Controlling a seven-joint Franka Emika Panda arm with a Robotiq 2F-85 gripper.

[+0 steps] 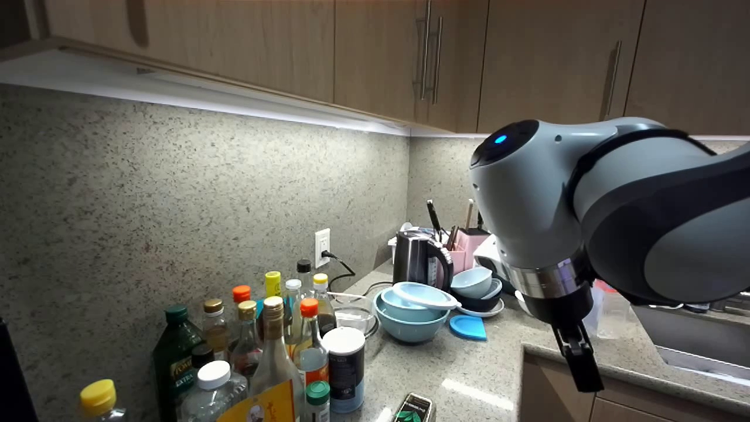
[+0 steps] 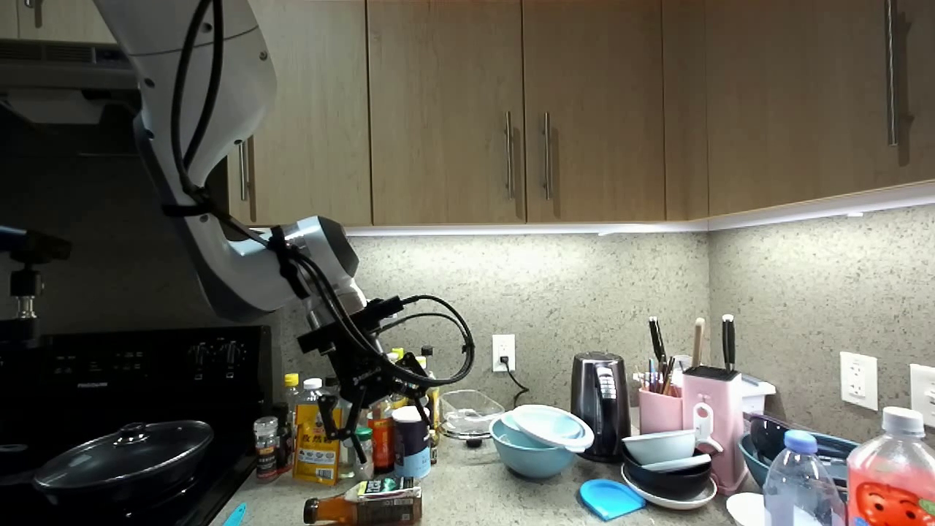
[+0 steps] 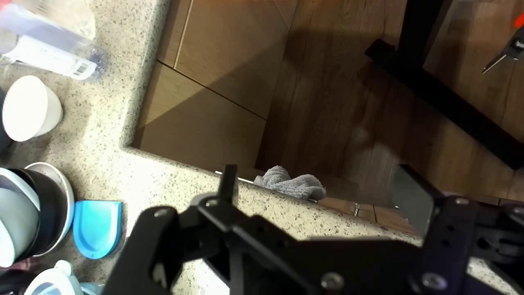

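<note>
Wide apart stand the fingers of my gripper in the wrist view, and only the counter edge, a grey cloth and floor show between them. In exterior view 1 the gripper points downward near the counter's front edge, seen side-on. A sauce bottle lies on its side on the counter in exterior view 2, nearer the camera than the row of upright bottles. Part of a bottle label shows at the bottom of exterior view 1. The gripper touches no object that I can see.
Upright bottles crowd along the back wall. Blue bowls, a kettle and a blue flat piece stand or lie further along. A lidded pan sits on the stove. Bare counter lies in front of the bowls.
</note>
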